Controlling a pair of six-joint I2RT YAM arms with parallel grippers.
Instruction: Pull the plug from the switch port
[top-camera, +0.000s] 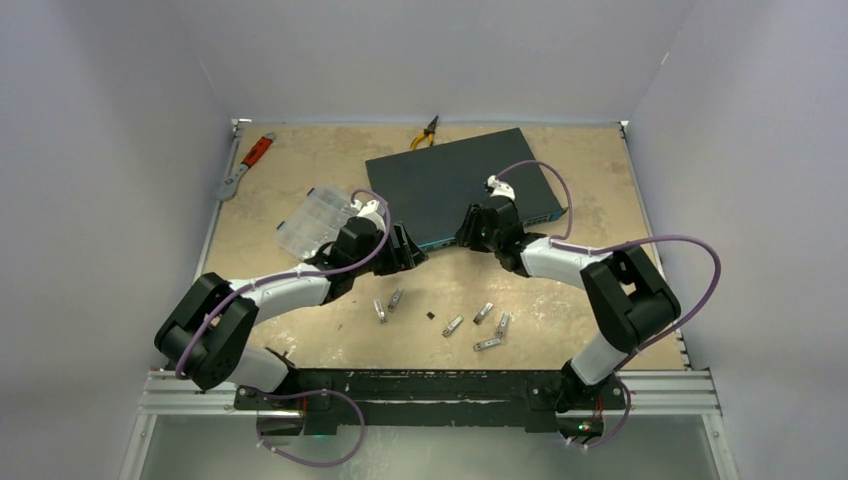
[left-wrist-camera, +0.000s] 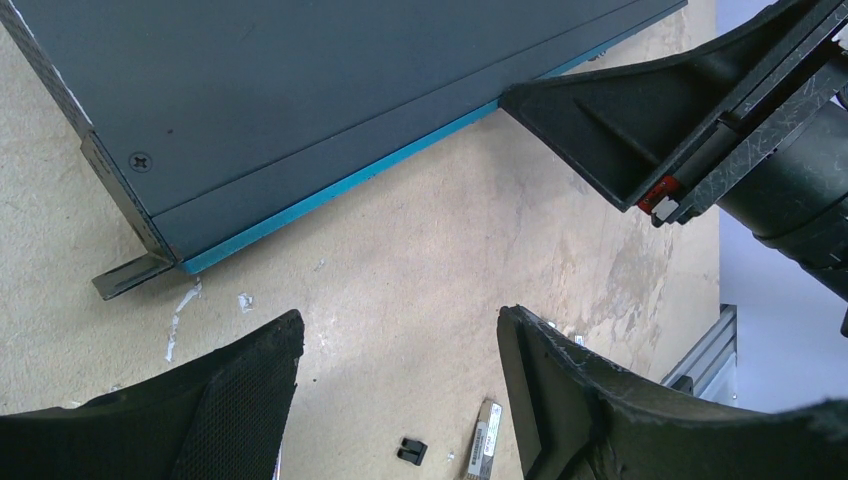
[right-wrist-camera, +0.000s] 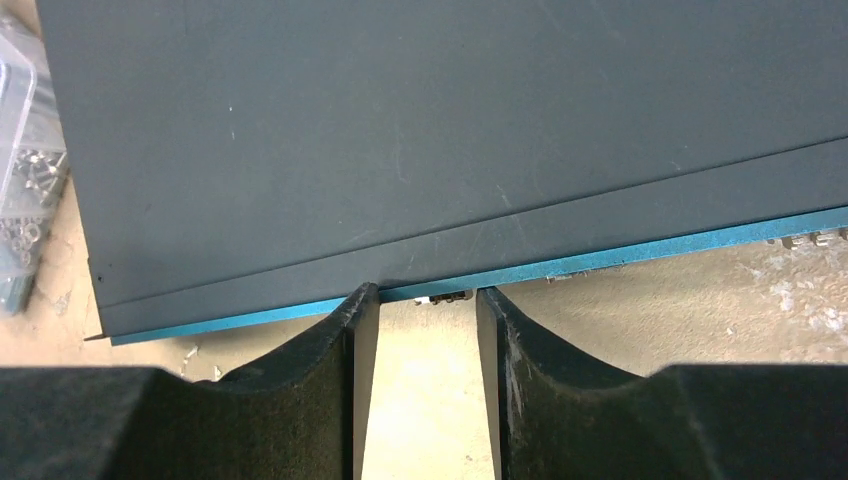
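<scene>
The switch (top-camera: 450, 180) is a flat dark box with a blue front edge, lying at the back of the table. Along that edge in the right wrist view, a small metallic plug end (right-wrist-camera: 445, 297) pokes out. My right gripper is part open, its fingertips at the blue edge on either side of the plug, with a gap to each. Off the switch's front left corner, my left gripper stands open over bare table, nothing between its fingers. The port itself is hidden beneath the edge.
Several loose metal modules (top-camera: 453, 326) and a small black piece (left-wrist-camera: 412, 451) lie in front of the switch. A clear parts box (top-camera: 312, 222) is at its left, yellow-handled pliers (top-camera: 425, 133) behind. Other metal ends (right-wrist-camera: 812, 239) protrude farther right along the edge.
</scene>
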